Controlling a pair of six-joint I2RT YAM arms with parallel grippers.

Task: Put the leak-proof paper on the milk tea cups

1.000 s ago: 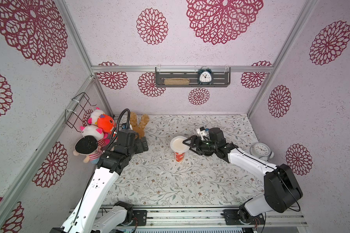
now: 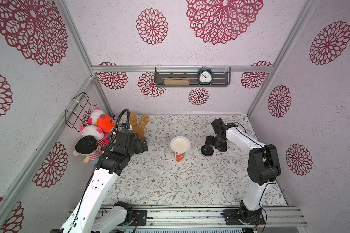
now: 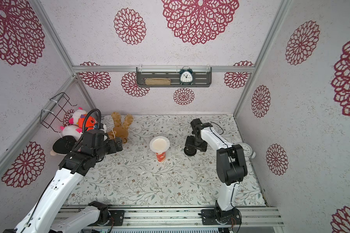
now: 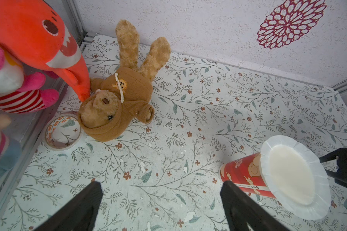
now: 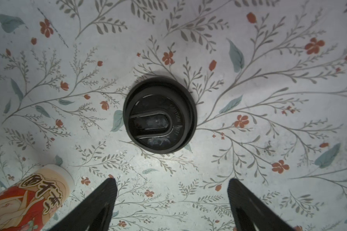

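Observation:
The milk tea cup (image 2: pixel 179 156) is red and stands upright mid-table. White round leak-proof paper (image 2: pixel 180 144) covers its mouth, its rim spreading past the cup on all sides. In the left wrist view the paper (image 4: pixel 291 175) lies across the cup top. A black lid (image 5: pixel 160 114) lies on the cloth right of the cup. My right gripper is over the table by the lid, its fingers apart and nothing between them. Off to the cup's left, my left gripper is open and empty.
A brown plush toy (image 4: pixel 119 98) and a tape roll (image 4: pixel 62 132) sit at the back left, near other plush toys (image 2: pixel 95 134). A white round clock (image 3: pixel 245 149) is partly behind the right arm. The front table (image 2: pixel 171 186) is clear.
The cup, paper and left arm are unmoved.

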